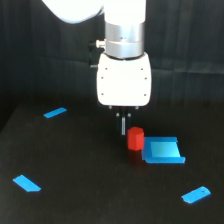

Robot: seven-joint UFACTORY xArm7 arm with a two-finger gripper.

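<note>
A small red block (136,139) stands on the dark table, right of the middle. Just to its right, touching or nearly so in this view, lies a blue square (163,150). My gripper (123,131) reaches straight down from the white hand (124,80), its thin silver-grey fingers ending beside the block's left side. How far apart the fingers are is too small and dark to make out. No object shows held in them.
Blue tape strips mark the table: one at back left (55,113), another at front left (27,184) and a third at front right (196,195). The black table is clear on the left and in front.
</note>
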